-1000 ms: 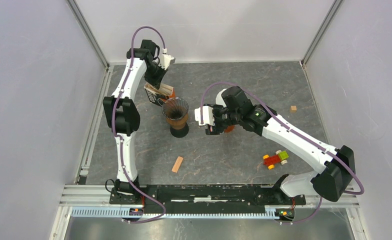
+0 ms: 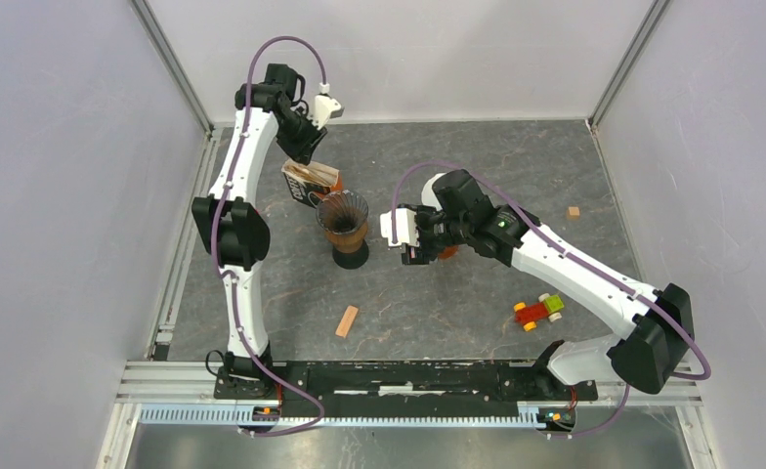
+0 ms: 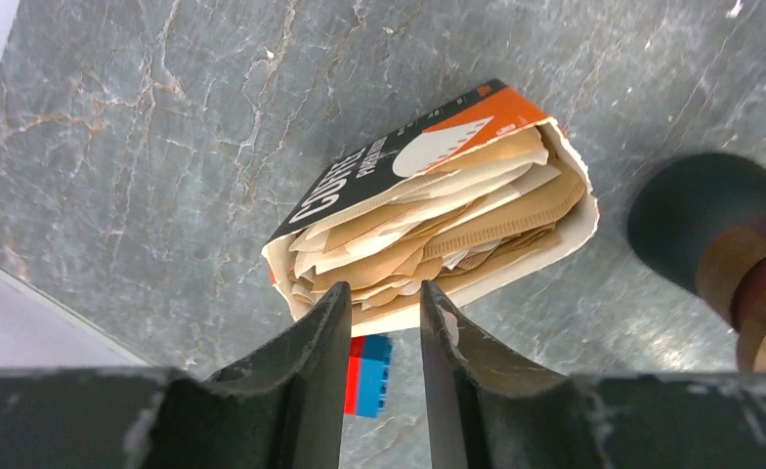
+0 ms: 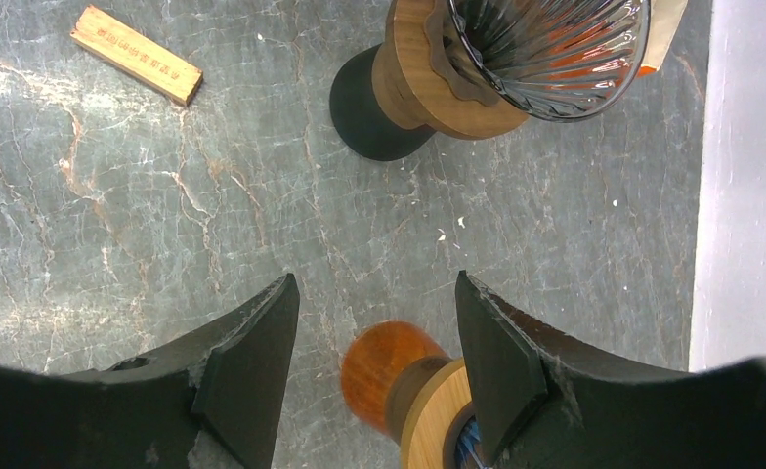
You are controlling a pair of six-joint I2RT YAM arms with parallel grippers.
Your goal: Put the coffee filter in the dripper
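Brown paper coffee filters (image 3: 477, 220) stand packed in an open black-and-orange box (image 3: 408, 147), seen from above in the left wrist view. My left gripper is open over the box's near side, with no filter between its fingers. In the top view the box (image 2: 311, 183) lies just below this gripper. The glass dripper (image 2: 343, 213) has a wooden collar and a dark base, and stands close beside the box. To its right my right gripper hangs open and empty. The dripper's ribbed glass cone (image 4: 555, 49) shows at the top of the right wrist view.
Below the right gripper stands an orange object with a wooden ring (image 4: 438, 415). A wooden block (image 2: 347, 321) lies in front of the dripper, a toy car (image 2: 539, 311) at the right. A red-and-blue brick (image 3: 369, 376) sits beside the box. The front middle is mostly clear.
My left arm has shifted slightly toward the back and left, its gripper still near the filter box. The right arm, the dripper and the box have stayed where they were.
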